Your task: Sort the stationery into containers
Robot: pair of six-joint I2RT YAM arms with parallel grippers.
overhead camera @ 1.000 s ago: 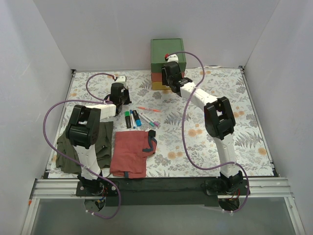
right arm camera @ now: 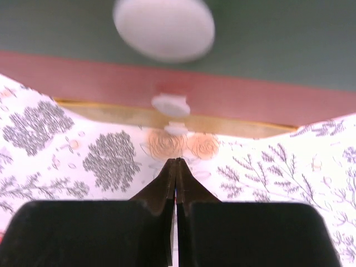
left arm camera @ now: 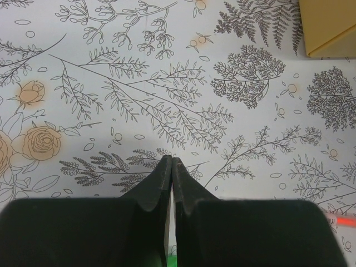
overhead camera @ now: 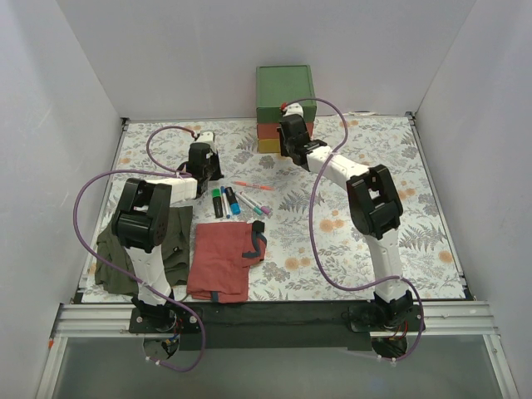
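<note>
A stack of drawers stands at the back in the top view: green [overhead camera: 284, 90] uppermost, red [overhead camera: 267, 131] below, yellow [overhead camera: 268, 145] lowest. Drawn together, the fingers of my right gripper have nothing between them. The green drawer's white knob [right arm camera: 164, 28] is outside them, above the tips in the right wrist view; the red drawer's knob [right arm camera: 171, 104] shows lower. My left gripper is shut and empty over the patterned mat. An orange pen [overhead camera: 253, 185], a green-capped marker [overhead camera: 218, 204], a blue marker [overhead camera: 232, 200] and several slim pens lie mid-left.
Red cloth [overhead camera: 220, 258] lies in front of the pens, beside a dark green cloth [overhead camera: 174, 241] partly under the left arm. The right part of the mat [overhead camera: 374, 233] is bare apart from the arm above it.
</note>
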